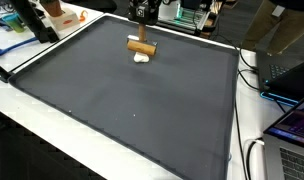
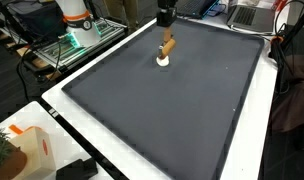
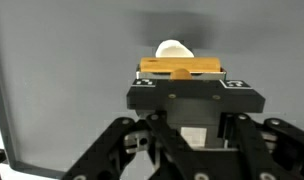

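A wooden mallet-shaped piece point(image 1: 142, 47), with a thick cylindrical head and an upright stem, hangs beneath my gripper point(image 1: 143, 23). My gripper is shut on its stem near the back edge of the grey board. In the wrist view the wooden head point(image 3: 180, 65) lies crosswise just beyond the fingers, which are partly hidden by the gripper's dark body. A small white object point(image 1: 141, 58) sits on the board right beside the head; the white object point(image 2: 163, 61) shows below the wood in the second exterior view. Whether the two touch, I cannot tell.
The grey board point(image 1: 122, 100) is otherwise bare, with wide free room in front of the wood. Laptops and cables point(image 1: 254, 85) lie off its right side. Assorted items point(image 1: 62, 18) stand beyond its back left corner.
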